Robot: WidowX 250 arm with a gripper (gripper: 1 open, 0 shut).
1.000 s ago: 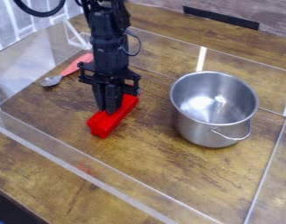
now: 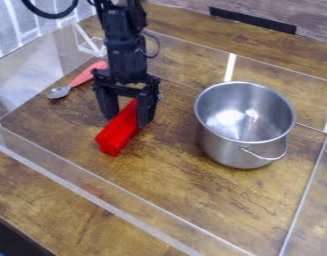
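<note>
The black gripper (image 2: 126, 100) hangs over a red block (image 2: 119, 133) on the wooden table, its fingers down around the block's upper end. The block lies at an angle, its near end clear of the gripper. Whether the fingers have closed on it is hard to see.
A steel pot (image 2: 243, 125) with a wire handle stands to the right. A spoon with a red handle (image 2: 88, 75) lies behind at the left. The front of the table (image 2: 152, 210) is clear.
The gripper has moved back slightly from the block's middle to around its far end over the last second.
</note>
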